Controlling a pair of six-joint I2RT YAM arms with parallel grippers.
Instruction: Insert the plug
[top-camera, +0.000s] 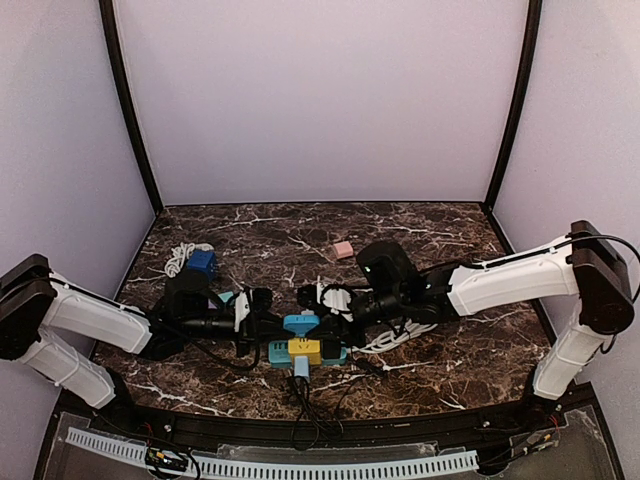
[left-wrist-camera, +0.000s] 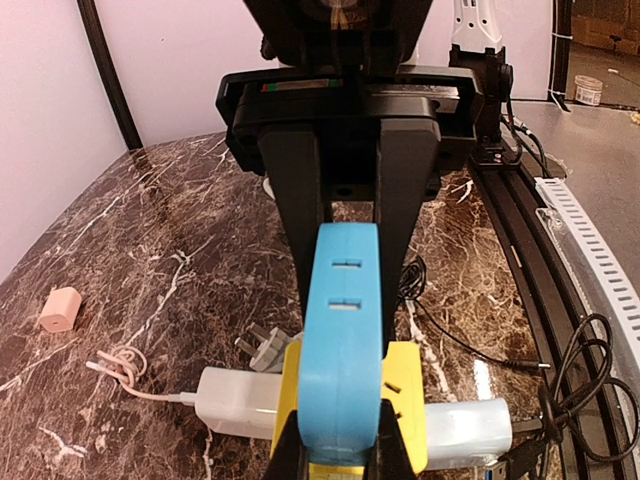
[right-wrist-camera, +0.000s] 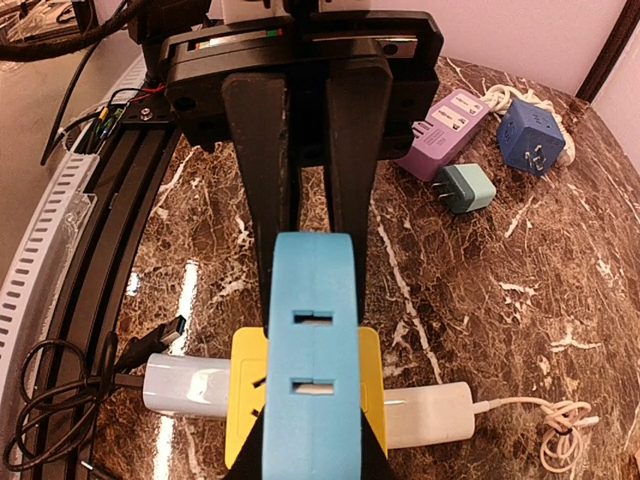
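Observation:
A light blue plug piece (top-camera: 301, 324) with two slots stands upright atop a yellow socket block (top-camera: 305, 349) at the front centre; in both wrist views it (left-wrist-camera: 339, 330) (right-wrist-camera: 312, 350) covers the middle of the yellow block. My left gripper (top-camera: 276, 330) and my right gripper (top-camera: 325, 330) face each other from opposite sides, both shut on the blue piece. The fingertips are mostly hidden behind it. Whether its underside is seated in the yellow block cannot be seen.
White adapters (left-wrist-camera: 236, 400) with cables lie beside the yellow block. A blue cube (right-wrist-camera: 527, 138), purple strip (right-wrist-camera: 441, 133) and green charger (right-wrist-camera: 464, 188) sit left of centre; a pink block (top-camera: 342, 249) lies at the back. The rear table is mostly clear.

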